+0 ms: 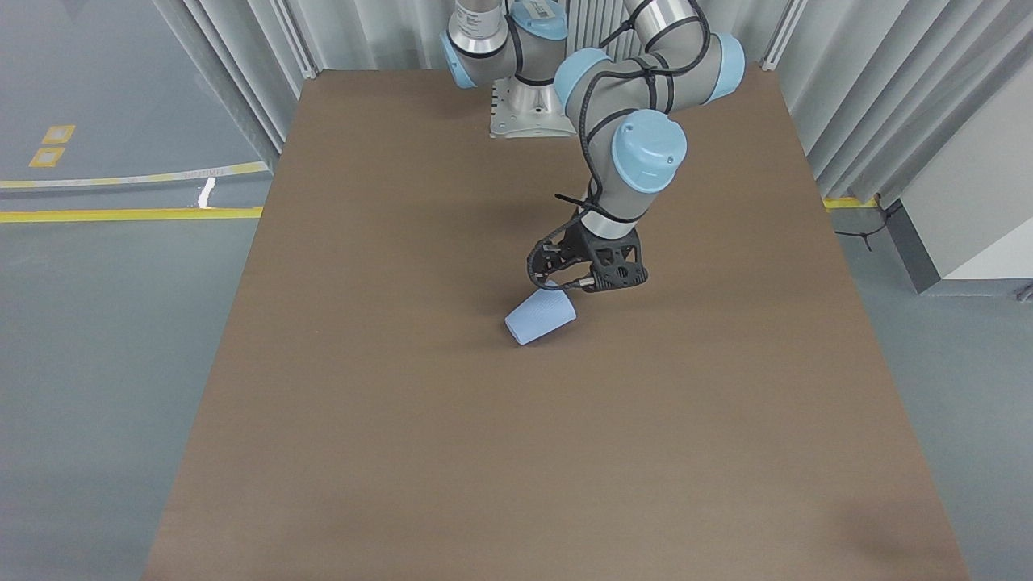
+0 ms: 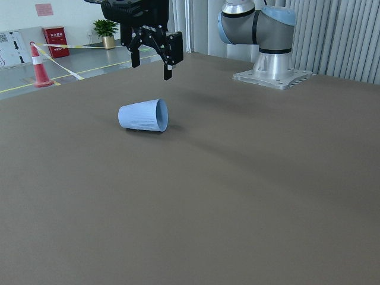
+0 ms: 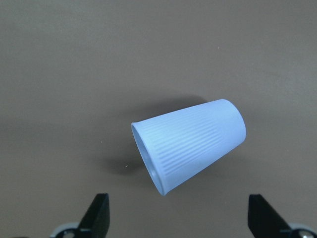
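Observation:
A pale blue ribbed cup [image 1: 540,315] lies on its side on the brown table [image 1: 407,407]. In the left view the cup [image 2: 139,116] has its open end toward the right. My gripper [image 2: 151,63] hangs above it, fingers parted, nothing between them. In the wrist view the cup [image 3: 190,141] lies beyond the two fingertips, which stand wide apart at the bottom edge. In the front view the black gripper body is just above and behind the cup, partly under the arm's cable.
My own arm's base [image 2: 273,74] stands at the back of the table. The rest of the tabletop is bare, with open floor beyond both side edges.

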